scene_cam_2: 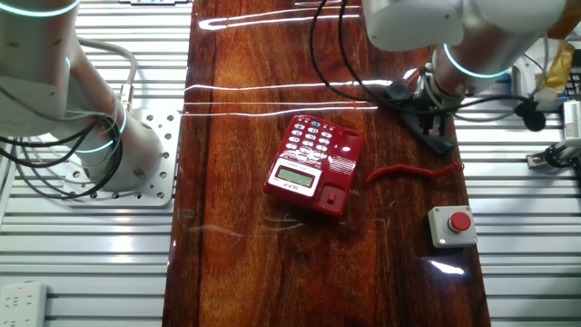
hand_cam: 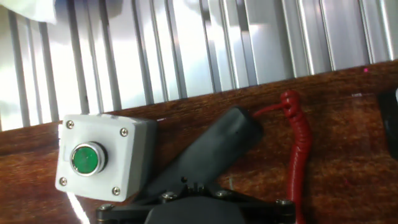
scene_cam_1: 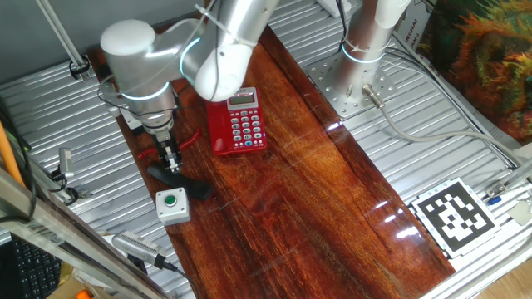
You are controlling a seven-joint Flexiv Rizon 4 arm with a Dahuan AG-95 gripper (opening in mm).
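My gripper (scene_cam_1: 172, 164) is low over the black handset (scene_cam_1: 193, 189) by the table's edge. In the wrist view the gripper has its linkage spread wide at the bottom edge, so it looks open. There the handset (hand_cam: 208, 149) runs diagonally beneath it, its near end hidden; contact cannot be judged. A coiled red cord (hand_cam: 300, 146) leads off the handset's far end. The red telephone (scene_cam_1: 238, 124), its cradle empty, sits further in on the table. In exterior view 2 the arm partly covers the handset (scene_cam_2: 436, 138).
A grey box with a green button (scene_cam_1: 172, 206) stands close beside the handset. Another box with a red button (scene_cam_2: 452, 226) lies along the same edge, past the cord. The wooden table (scene_cam_1: 307, 224) has the red telephone across its middle. A marker board (scene_cam_1: 455, 218) lies at the far corner.
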